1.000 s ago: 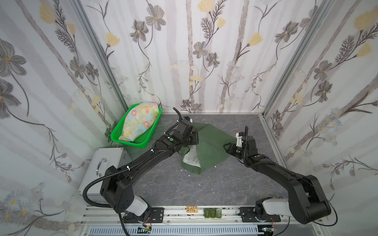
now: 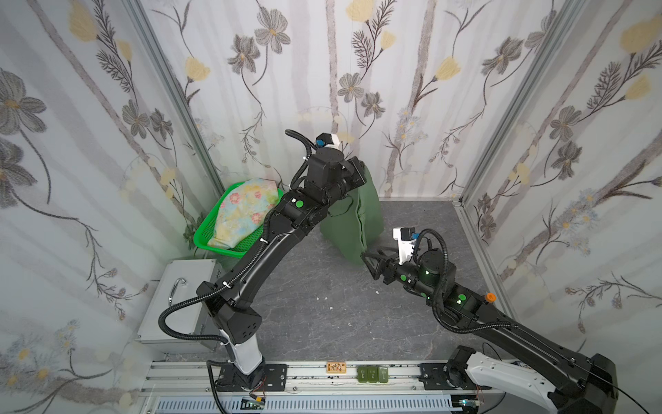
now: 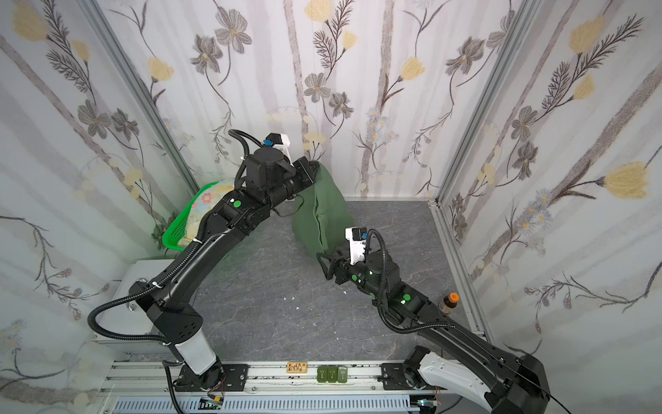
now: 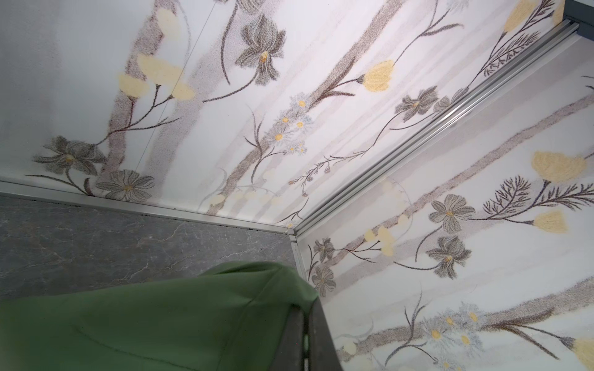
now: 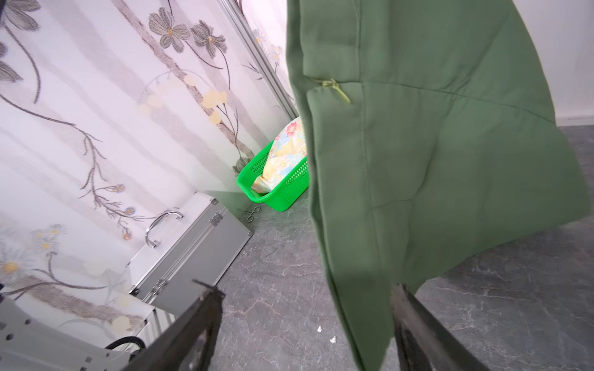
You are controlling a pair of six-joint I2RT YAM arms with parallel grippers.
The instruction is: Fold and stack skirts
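Observation:
A green skirt [image 2: 348,227] hangs raised above the floor from my left gripper, which is shut on its upper corner; its lower end hangs down in front of my right gripper. In the right wrist view the skirt [image 5: 433,142] shows a long edge with seams and a small pale tie. The right gripper stands open, its fingers either side of the hanging lower edge, which is not visibly gripped.
A green basket [image 5: 287,191] with a pale floral cloth [image 2: 241,210] stands at the back left, a silver case [image 5: 207,259] in front of it. An orange-capped bottle [image 3: 448,303] stands at the right edge. The grey floor's front middle is clear.
My left gripper has risen toward the back wall, lifting the skirt off the floor. The right gripper has risen and moved left toward the skirt's hanging end.

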